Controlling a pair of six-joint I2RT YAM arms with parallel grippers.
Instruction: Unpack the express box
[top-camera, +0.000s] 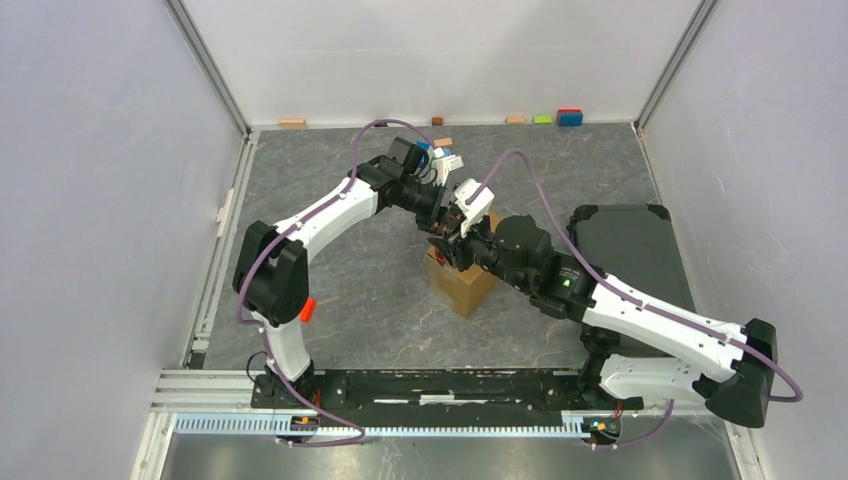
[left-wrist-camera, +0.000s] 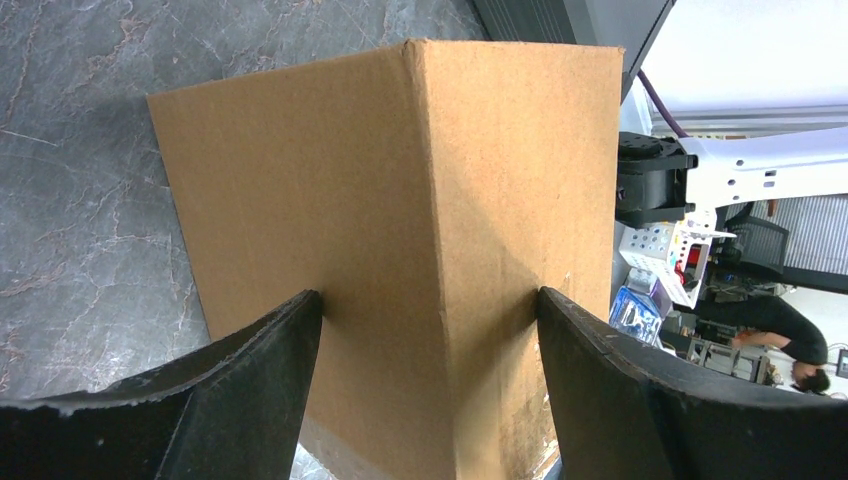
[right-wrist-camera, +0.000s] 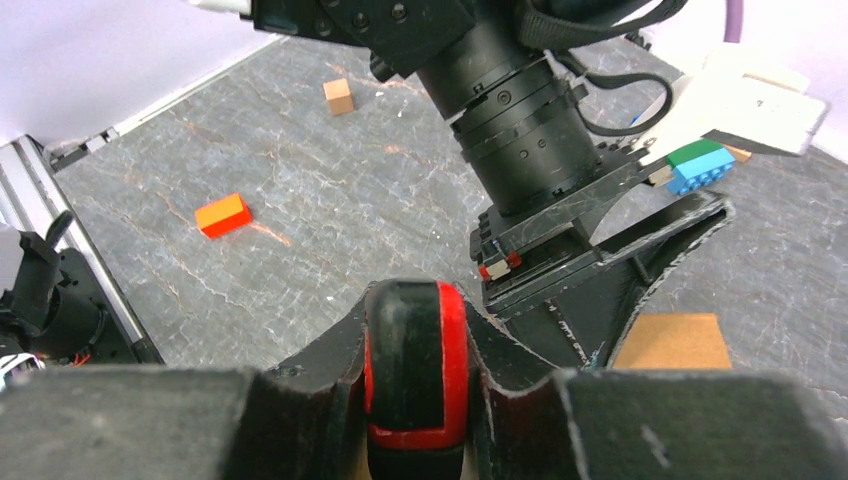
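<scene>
The brown cardboard box stands on the grey table, its upper part hidden by my two arms in the top view. In the left wrist view a vertical corner of the box lies between the fingers of my left gripper, which is open, one finger over each side face. My right gripper is over the box. In the right wrist view it is shut on a black and red tool, whose lower end and contact with the box are hidden.
A dark case stands at the right. An orange-red block lies left on the table, and a blue and red block at the back wall. The left arm crowds close to the right gripper.
</scene>
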